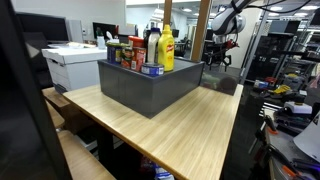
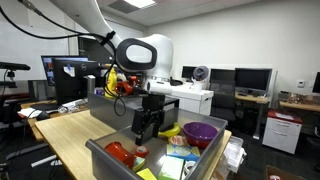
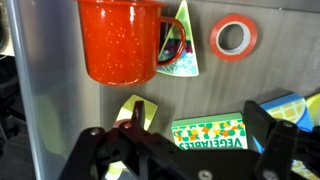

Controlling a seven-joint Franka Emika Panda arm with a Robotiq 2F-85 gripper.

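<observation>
My gripper is open over a grey bin point(image 2: 98, 150), with no object held between its fingers. Below and between them lies a card marked VEGETABLES point(image 3: 210, 133). A red mug point(image 3: 120, 42) sits near the bin's wall in the wrist view, its handle toward a red tape ring point(image 3: 235, 37). Beside the left finger is a yellow-and-white piece point(image 3: 135, 112), partly covered by it. From outside, the black gripper point(image 2: 148, 125) hangs from the white arm above the bin, near the mug point(image 2: 119, 153).
A purple bowl point(image 2: 200, 133) and a yellow object point(image 2: 168, 130) share the bin. Blue-and-yellow packaging point(image 3: 290, 108) lies by the right finger. A second grey bin point(image 1: 150, 90) holds bottles and cans, including a yellow bottle point(image 1: 166, 48). The wooden table point(image 1: 175, 135) is clear in front of it.
</observation>
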